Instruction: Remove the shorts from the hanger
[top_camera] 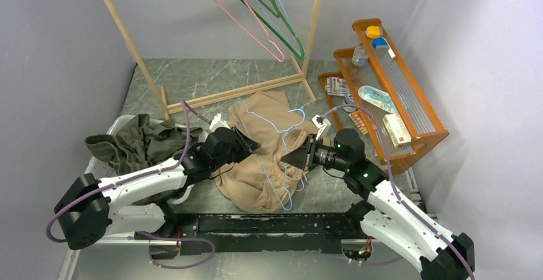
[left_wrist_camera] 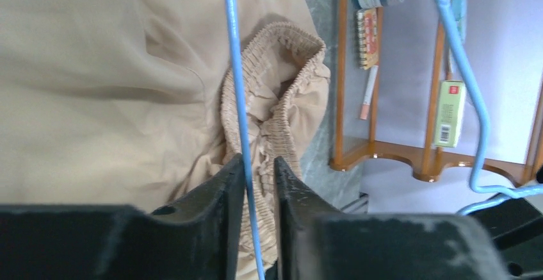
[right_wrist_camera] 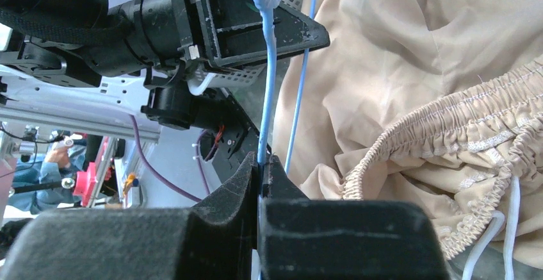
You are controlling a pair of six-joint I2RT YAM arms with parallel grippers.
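The tan shorts point(top_camera: 250, 184) lie crumpled on the floor, their elastic waistband point(right_wrist_camera: 448, 120) bunched at the right. A blue hanger point(top_camera: 269, 118) is over them. My left gripper point(top_camera: 253, 147) is at the hanger's left bar; in the left wrist view that bar point(left_wrist_camera: 238, 88) runs down between or just by its fingertips, which are a narrow gap apart; whether they grip it is unclear. My right gripper point(top_camera: 289, 161) is shut on the hanger's near strand point(right_wrist_camera: 267, 81), which rises from between its fingers.
A basket with olive clothing point(top_camera: 141, 145) is at left. A wooden rack point(top_camera: 230, 94) with hanging hangers point(top_camera: 275, 17) stands behind. A wooden shelf unit point(top_camera: 429, 139) with small items is at right.
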